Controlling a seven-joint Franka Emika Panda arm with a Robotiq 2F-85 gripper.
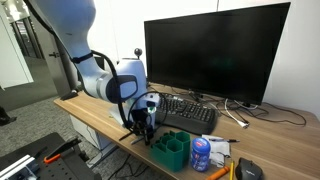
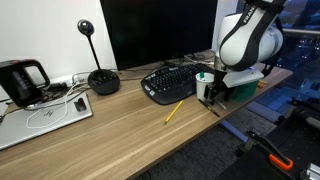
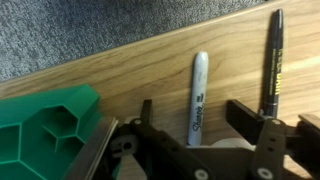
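In the wrist view, my gripper is open, its fingers standing apart on both sides of a slim white pen with dark lettering. Clear gaps show between the pen and each fingertip; the pen's lower end runs back toward the gripper's body. A black pen lies to the right on the wood. In exterior view 1, the gripper is low over the table's front edge, just left of the green hexagonal holder. That holder also shows at left in the wrist view.
A blue can stands right of the holder, and a white cup behind the gripper. A keyboard and large monitor lie farther back. A yellow pencil rests on the open left stretch of table in exterior view 2.
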